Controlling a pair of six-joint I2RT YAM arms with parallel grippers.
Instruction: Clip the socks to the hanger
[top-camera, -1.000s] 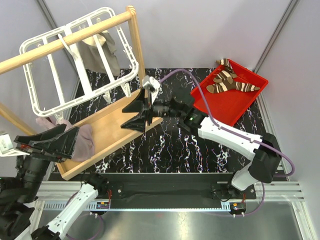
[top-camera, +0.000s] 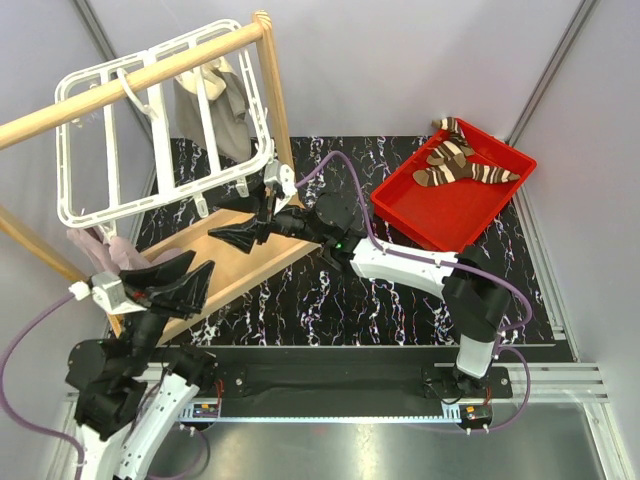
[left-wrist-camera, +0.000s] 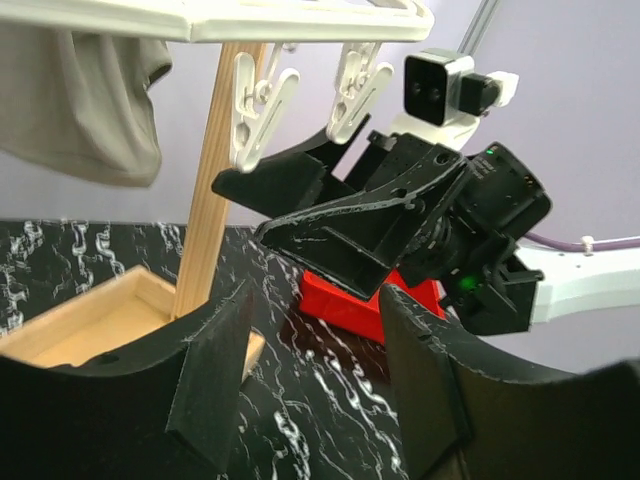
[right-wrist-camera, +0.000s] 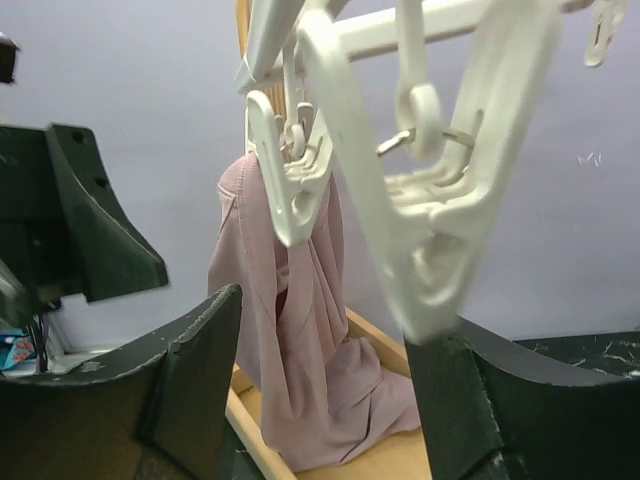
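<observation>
The white clip hanger (top-camera: 165, 185) hangs from a wooden frame at the upper left. Brown striped socks (top-camera: 452, 160) lie in the red tray (top-camera: 490, 215). A pink cloth item (right-wrist-camera: 290, 320) hangs from a clip in the right wrist view. My left gripper (top-camera: 200, 272) stands open with nothing between its fingers, below the hanger's near-left corner. My right gripper (top-camera: 232, 220) is open too, at the hanger's near-right corner. Just above its fingers is a white clip; in the right wrist view a close clip (right-wrist-camera: 435, 210) stands beside the right finger (right-wrist-camera: 480, 390).
A grey cloth (top-camera: 222, 115) hangs at the hanger's far side. The wooden base (top-camera: 240, 262) lies beneath the hanger. The frame's wooden post (left-wrist-camera: 215, 180) stands near my right gripper. Dark marbled table is free at the centre (top-camera: 320, 310).
Both grippers have come closer together: the left moved right, the right moved left to the hanger's corner. The hanger has swung slightly. The socks in the tray have not moved.
</observation>
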